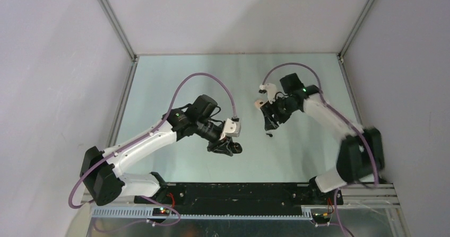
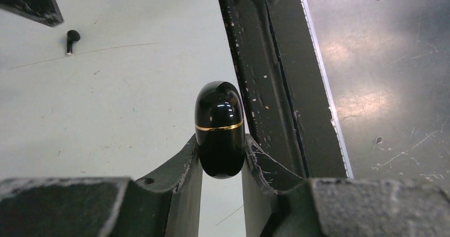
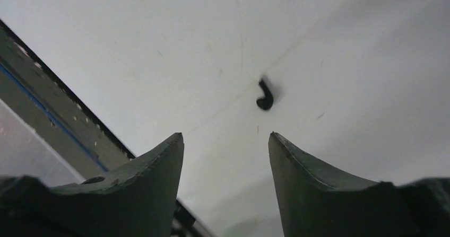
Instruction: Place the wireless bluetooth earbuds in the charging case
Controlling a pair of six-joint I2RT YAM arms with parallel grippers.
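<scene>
A glossy black charging case (image 2: 219, 136) with a thin gold band is held by my left gripper, shut on it, low in the middle of the table near the front edge. A small black earbud lies on the white table, also visible at upper left in the left wrist view. My right gripper is over that earbud, fingers apart with nothing between them; the right wrist view is blurred.
The white table (image 1: 175, 78) is mostly clear. Its dark front edge (image 1: 239, 194) runs below the left gripper. Walls bound both sides and the back.
</scene>
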